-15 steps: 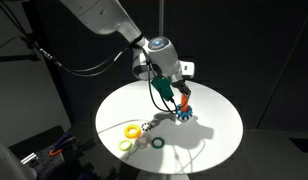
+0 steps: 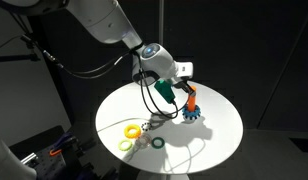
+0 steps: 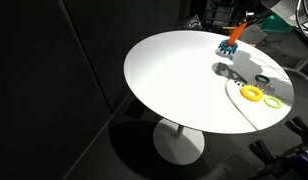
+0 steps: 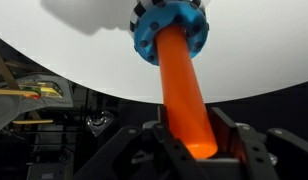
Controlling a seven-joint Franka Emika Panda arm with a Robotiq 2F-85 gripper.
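Observation:
My gripper is shut on an orange post (image 4: 180, 82), its fingers on either side of the near end. The post's far end meets a blue dotted ring-shaped base (image 4: 154, 30), with a black-and-white checked pattern beside it. In exterior view 1, the post (image 2: 192, 99) stands roughly upright below the gripper (image 2: 188, 88), with the blue base (image 2: 191, 113) at its foot. Exterior view 2 shows the post (image 3: 235, 34) leaning over the blue base (image 3: 228, 47) near the table's far edge. Whether the base touches the tabletop, I cannot tell.
Loose rings lie on the round white table (image 2: 216, 130): yellow (image 2: 132, 131), lime (image 2: 126, 145), dark green (image 2: 158, 143) and a small black-and-white one (image 2: 146, 127). A wide stretch of tabletop (image 3: 174, 65) is bare.
The orange post and its blue base have shifted slightly right in exterior view 1, along with my gripper. The loose rings have stayed where they were.

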